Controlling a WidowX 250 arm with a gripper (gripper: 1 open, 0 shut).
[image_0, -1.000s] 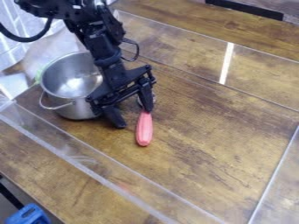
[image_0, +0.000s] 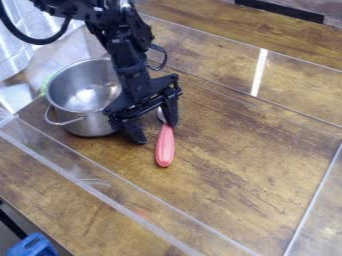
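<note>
The black gripper (image_0: 147, 118) hangs low over the wooden table, just right of a steel pot (image_0: 83, 90) with a wire handle. A pink-handled utensil (image_0: 164, 145) lies on the table, its upper end under or between the gripper's fingers. Whether the fingers are shut on it cannot be seen clearly; the dark body hides that end.
Clear plastic walls edge the wooden surface (image_0: 247, 160) at the front and right. A blue object (image_0: 34, 247) is at the bottom left corner, and white translucent items stand behind the pot. The right half of the table is clear.
</note>
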